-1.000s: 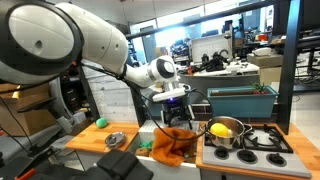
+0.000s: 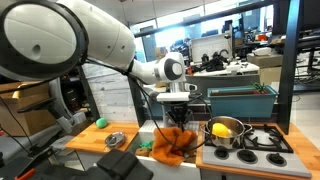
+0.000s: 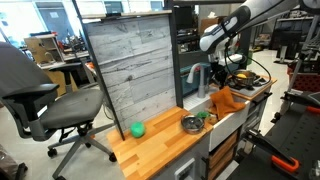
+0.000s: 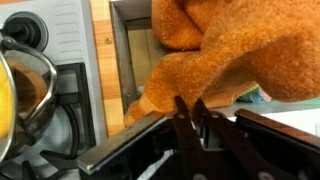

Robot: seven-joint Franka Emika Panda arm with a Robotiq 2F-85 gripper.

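A crumpled orange cloth [image 2: 174, 145] lies in and over the edge of an open compartment in the counter. In the wrist view its folds [image 4: 240, 50] fill the upper right and reach down to the fingertips. Directly above the cloth is my gripper, pointing down with its dark fingertips close together at the fabric. Whether any cloth is pinched between them cannot be made out. From the second exterior view, the cloth [image 3: 228, 100] shows below the distant arm [image 3: 222, 42].
Close on the right stand a metal pot [image 2: 234, 126] with something yellow inside and a stove [image 2: 262, 158]. A metal bowl [image 2: 115, 141] and a green object [image 2: 102, 123] sit on the wooden counter [image 3: 150, 156] at left, where bare wood is clear.
The arm has come slightly lower over the cloth. The cloth itself looks nearly the same, and the pot and bowl have not moved.
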